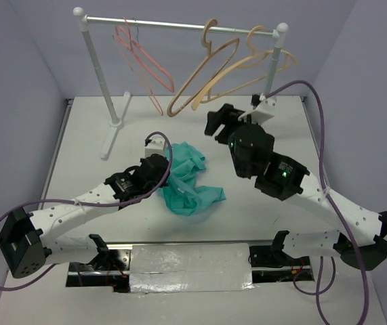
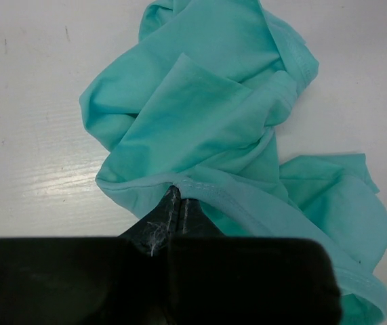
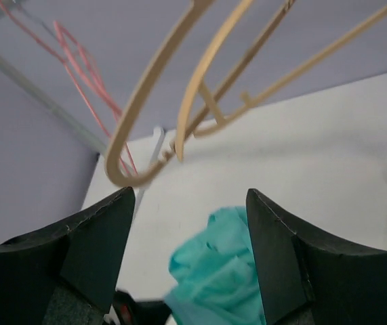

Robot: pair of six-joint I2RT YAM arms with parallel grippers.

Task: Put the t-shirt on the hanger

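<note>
The turquoise t-shirt [image 1: 190, 196] lies crumpled on the white table. My left gripper [image 1: 160, 179] is over its left side; in the left wrist view it [image 2: 176, 193] is shut on a hemmed edge of the shirt [image 2: 200, 115]. My right gripper [image 1: 220, 118] is raised above the right of the table, open and empty, just below the wooden hangers [image 1: 186, 88]. In the right wrist view those hangers [image 3: 139, 101] hang close in front of the open fingers, with the shirt [image 3: 213, 264] below.
A white rail rack [image 1: 173, 24] spans the back, with pink hangers [image 1: 149, 64] at its left and wooden ones at its right. Its feet [image 1: 112, 135] stand on the table. Grey walls enclose both sides; the table's right part is clear.
</note>
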